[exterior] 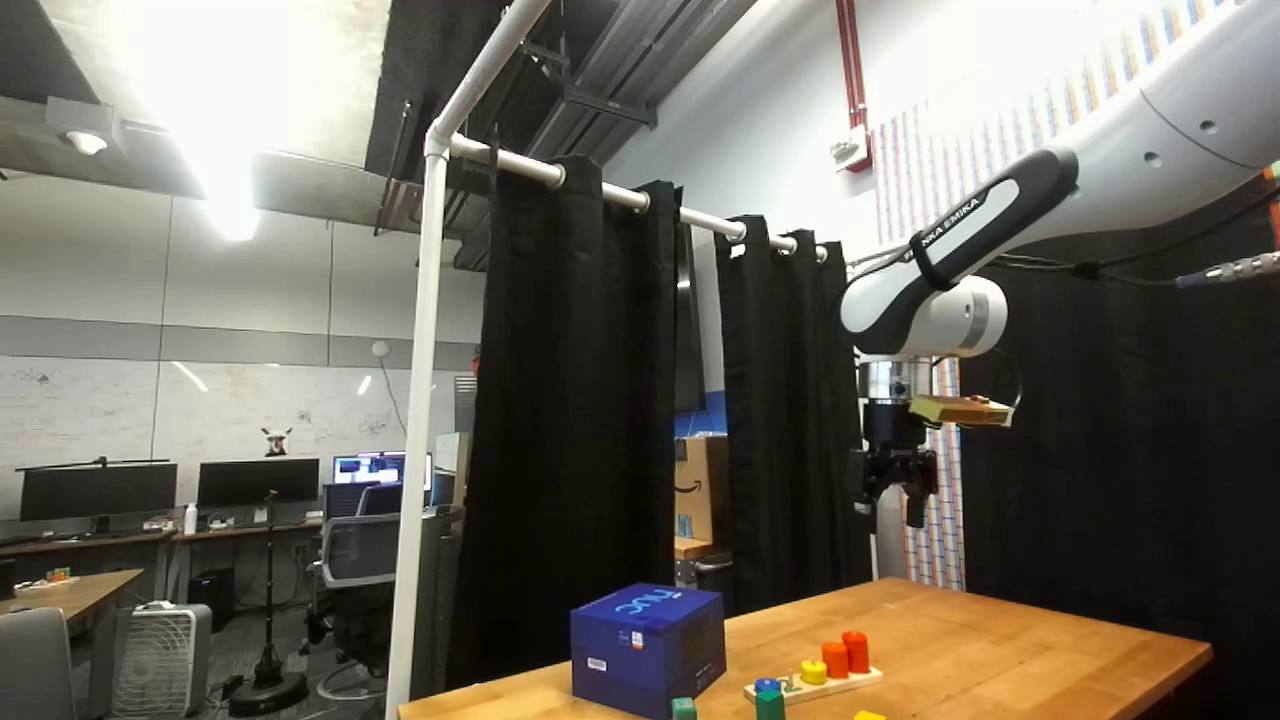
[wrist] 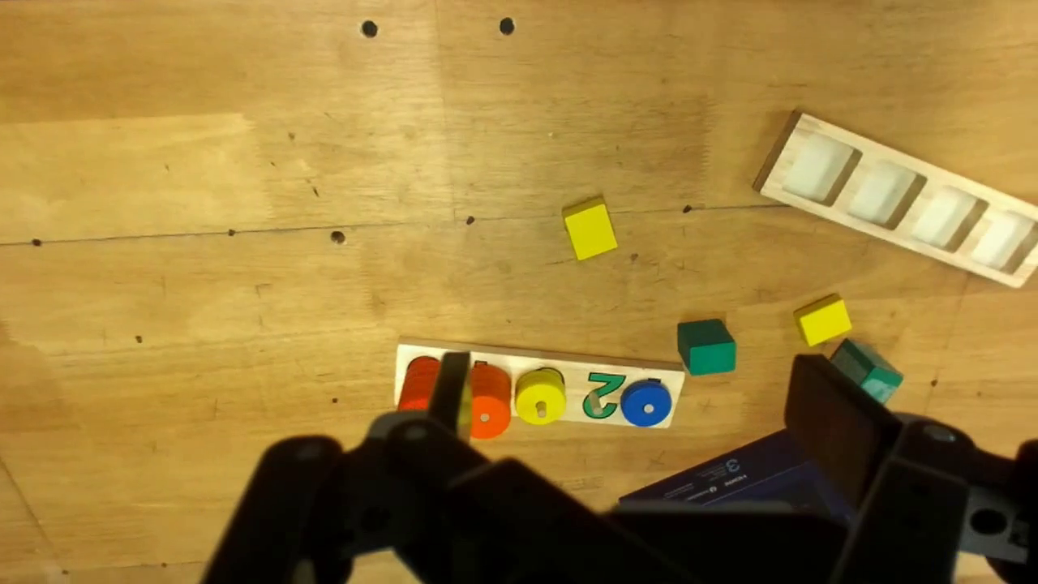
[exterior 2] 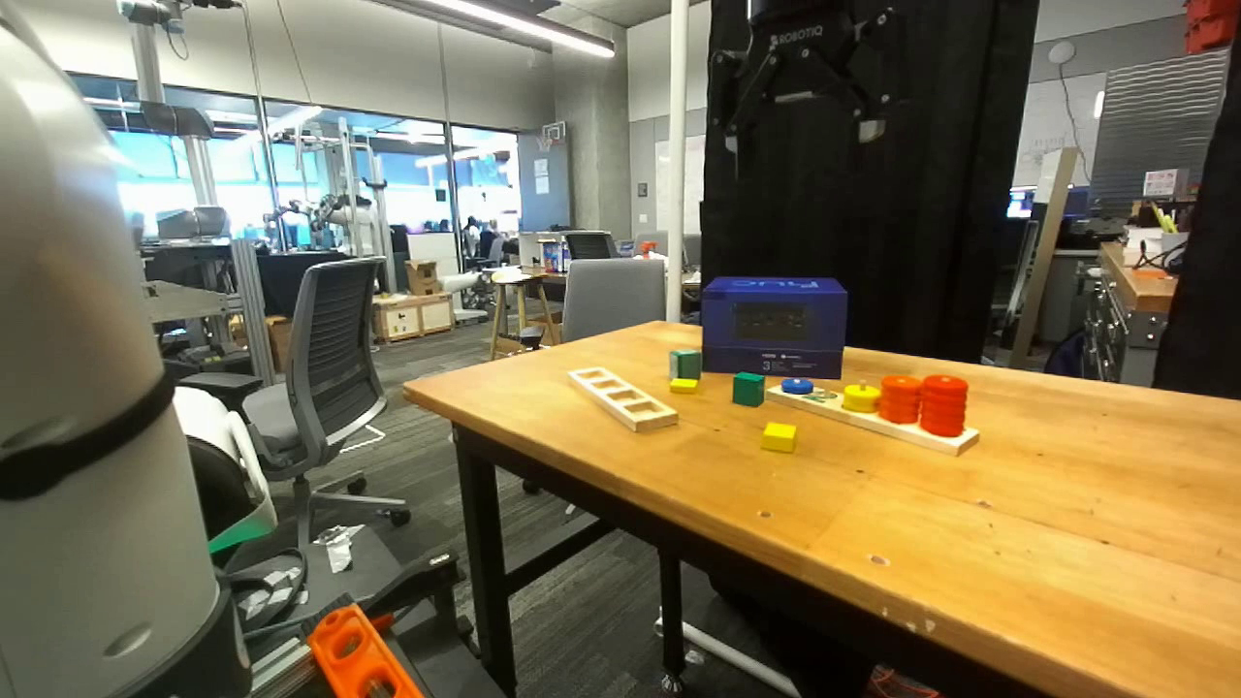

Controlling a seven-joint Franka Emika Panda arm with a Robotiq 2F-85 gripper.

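Note:
High above the wooden table, my gripper (exterior 2: 803,134) stands open with nothing between its fingers. A pale wooden counting board (wrist: 634,368) carries red, orange-red and yellow rings on pegs, plus a blue ring (wrist: 646,403) at one end; a green numeral 2 shows at a peg with no rings. Two yellow blocks (wrist: 590,232) and two green blocks (wrist: 707,347) lie loose around it. A wooden frame with several empty slots (wrist: 900,199) rests toward the table's left side in exterior view 2. In the wrist view my fingers hide part of the red rings.
A blue box (exterior 2: 773,330) stands behind the board and blocks, partly covered by my gripper in the wrist view. The wooden table (exterior 2: 1082,512) has wide clear room on the right in exterior view 2. A black curtain hangs behind it.

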